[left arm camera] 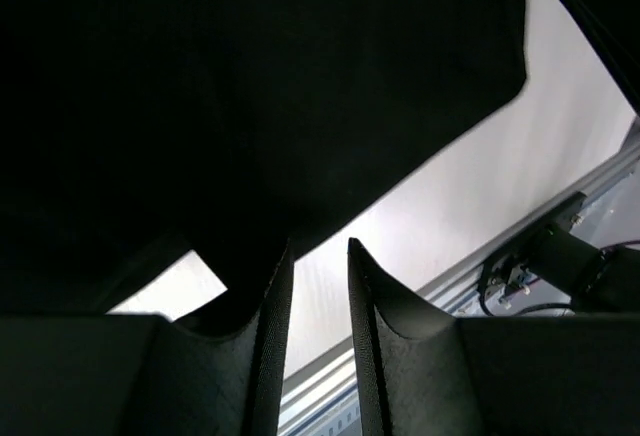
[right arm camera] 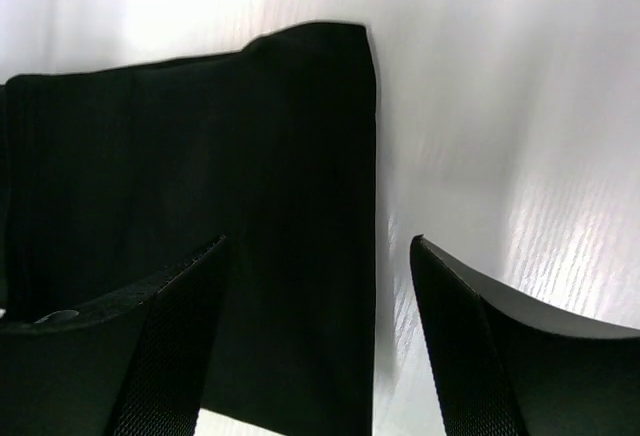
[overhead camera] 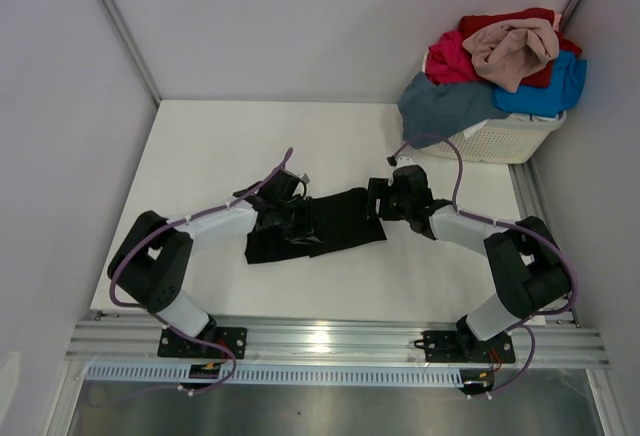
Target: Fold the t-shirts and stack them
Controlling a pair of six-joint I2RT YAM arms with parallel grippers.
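A black t-shirt (overhead camera: 340, 224) lies partly folded on the white table, its right part a neat layer with a straight right edge. My left gripper (overhead camera: 312, 236) is over the shirt's left-middle part. In the left wrist view the left gripper is part open, a narrow gap between its fingertips, and I see no cloth pinched there; dark fabric (left arm camera: 280, 86) fills much of that view. My right gripper (overhead camera: 370, 199) stands at the shirt's right edge. The right wrist view shows the right gripper wide open, its fingers straddling the edge of the shirt (right arm camera: 290, 206).
A white basket (overhead camera: 510, 142) heaped with red, pink, blue and grey clothes (overhead camera: 450, 106) stands at the back right, grey cloth hanging over its side. Bare table (overhead camera: 250, 136) lies behind the shirt and in front of it.
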